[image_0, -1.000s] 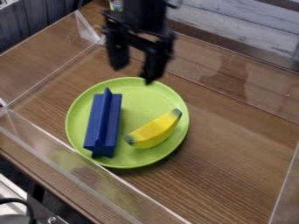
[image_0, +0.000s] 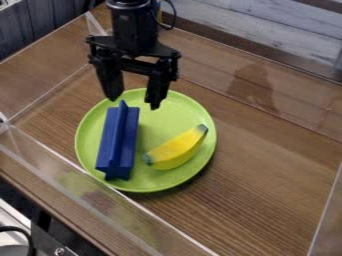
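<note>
My black gripper (image_0: 134, 88) points down over the back of a green plate (image_0: 166, 117), its fingers open with nothing visible between them. On the plate, a long blue block (image_0: 116, 142) lies on the left, just in front of the gripper, and a yellow banana (image_0: 177, 148) lies on the right. Both are apart from the fingers.
The wooden table (image_0: 254, 170) is clear to the right and behind the plate. A white wooden wall (image_0: 254, 25) stands at the back. A dark cable shows at the bottom left corner.
My gripper has moved left and turned, coming over the back of the plate nearer the blue block. The block, banana and plate have not visibly moved.
</note>
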